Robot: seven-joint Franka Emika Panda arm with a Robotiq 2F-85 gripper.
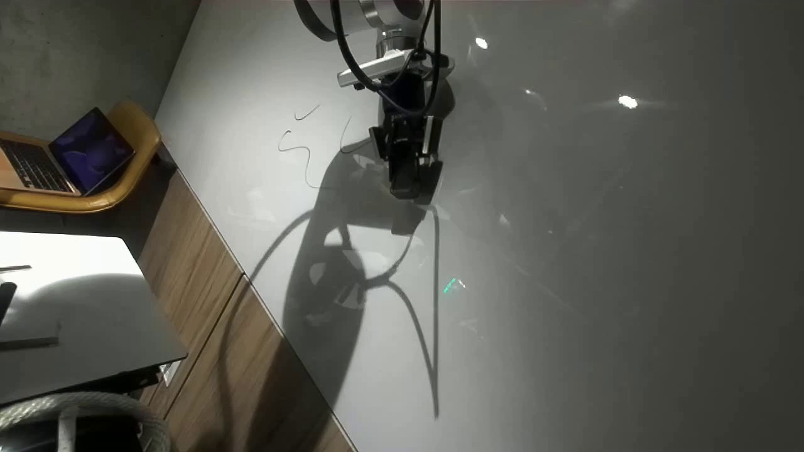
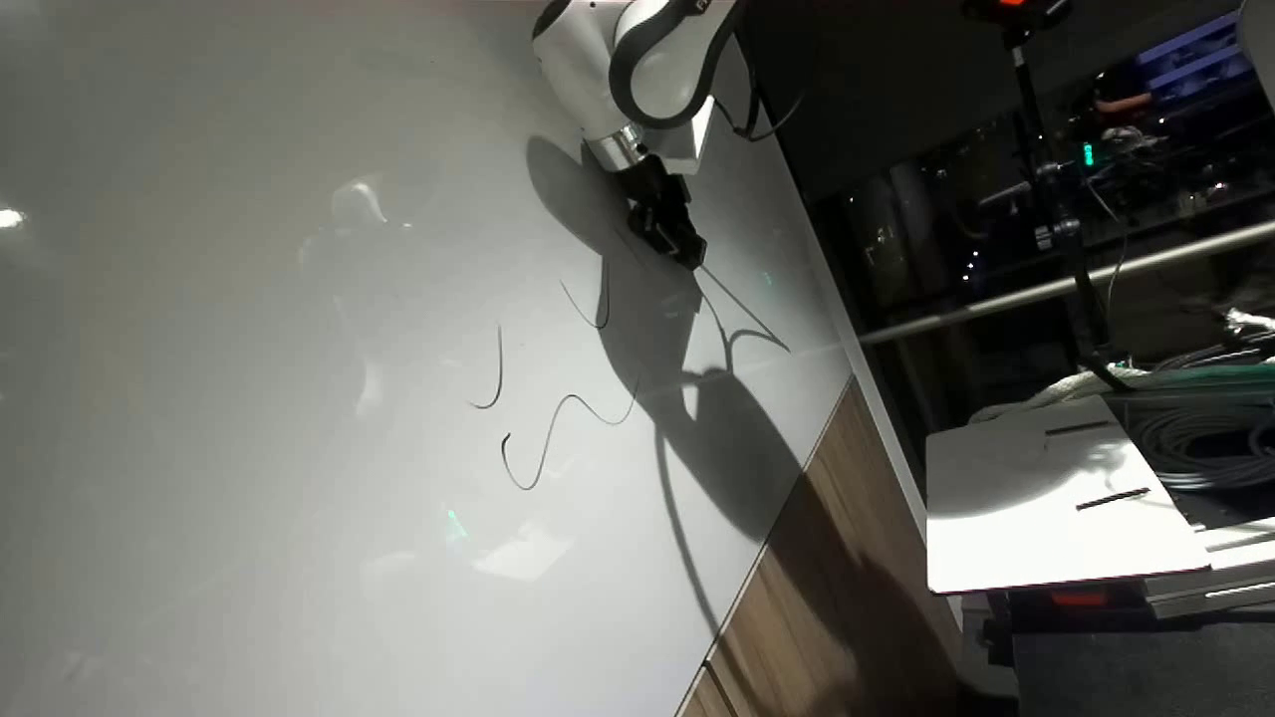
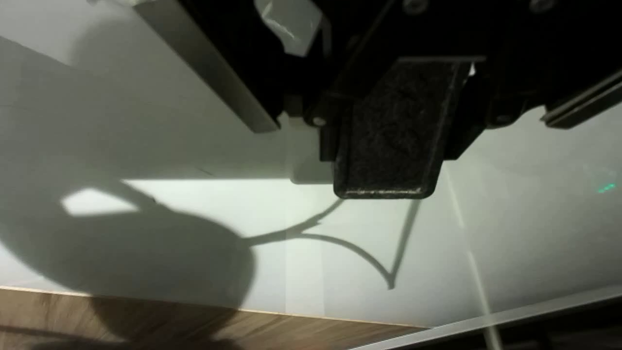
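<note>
A dark block (image 3: 393, 125), which looks like a board eraser, is held between the fingers of my gripper (image 1: 404, 159), shut on it. In the second exterior view the block (image 2: 689, 252) is at the arm's lower end, close to the whiteboard (image 2: 239, 478); whether it touches cannot be told. Thin dark marks show on the board left of the gripper: a wavy line (image 1: 307, 158), a short curve (image 1: 307, 115) and a hooked stroke (image 1: 343, 143). Board directly behind the gripper is hidden.
A wood panel (image 1: 200, 301) borders the board's lower edge. Left of it are a laptop (image 1: 94, 154) on a yellow chair and a white table (image 1: 83, 316). The board's right side is open. The arm casts a large shadow on the board.
</note>
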